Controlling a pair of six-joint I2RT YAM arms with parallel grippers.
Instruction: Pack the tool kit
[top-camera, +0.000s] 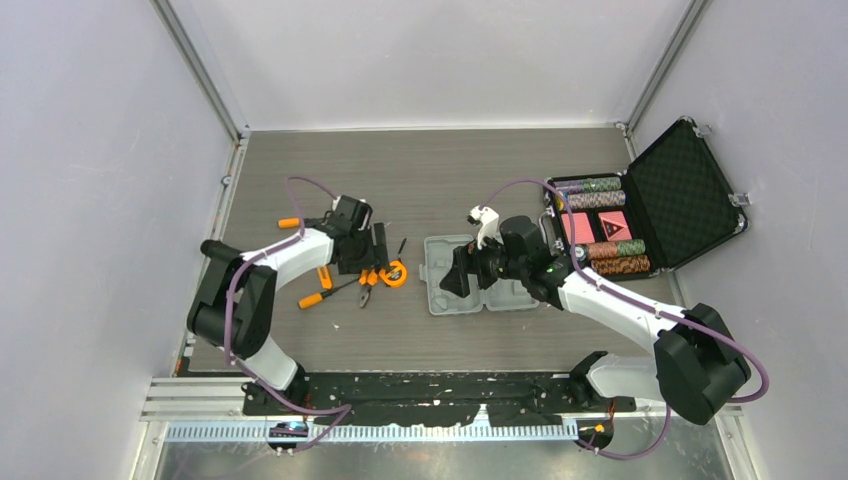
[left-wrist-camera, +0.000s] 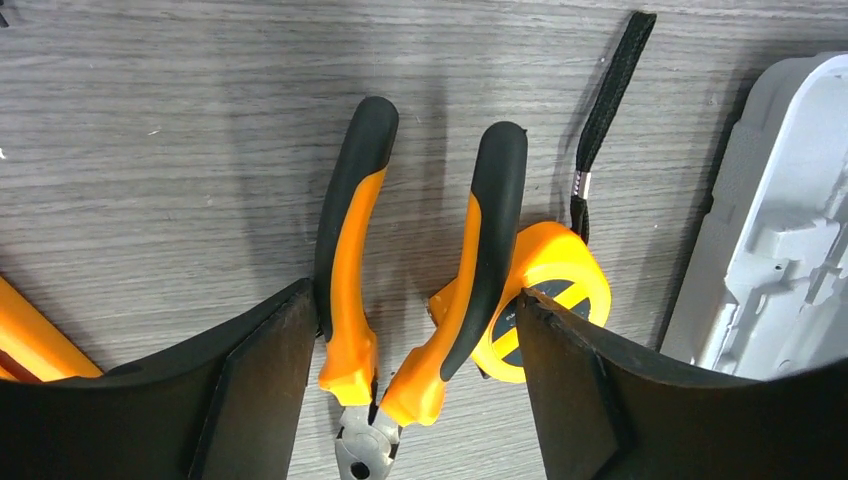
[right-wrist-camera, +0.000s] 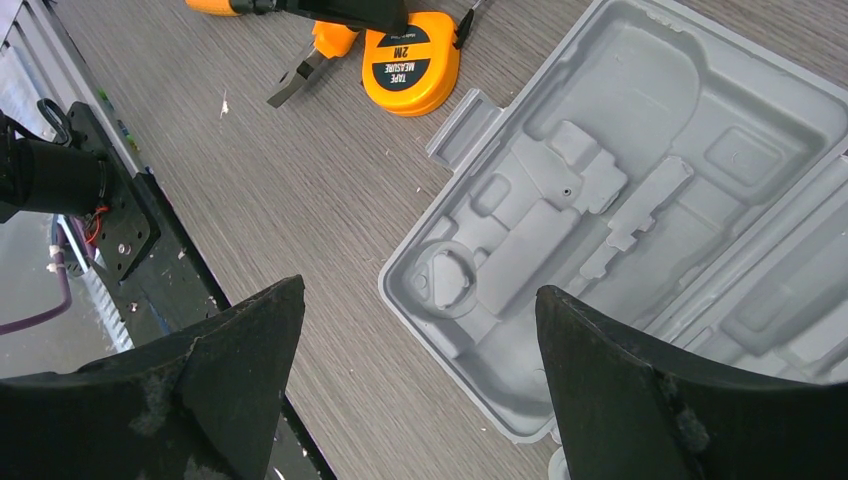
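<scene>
My left gripper is part open around the orange-black pliers (left-wrist-camera: 348, 260), one finger at each handle; whether it grips them is unclear. The tape measure (left-wrist-camera: 567, 270) with black strap lies just right of the pliers, partly under a handle. Orange-handled screwdrivers (top-camera: 312, 300) and an orange tool (top-camera: 324, 276) lie to the left. The grey molded tool case (right-wrist-camera: 740, 150) lies open, empty, to the right. My right gripper is open above it, nothing between its fingers.
A black case (top-camera: 690, 190) of chips and cards stands open at the right back. The table's back middle (top-camera: 420, 160) is clear. The metal rail (top-camera: 370, 430) runs along the front edge.
</scene>
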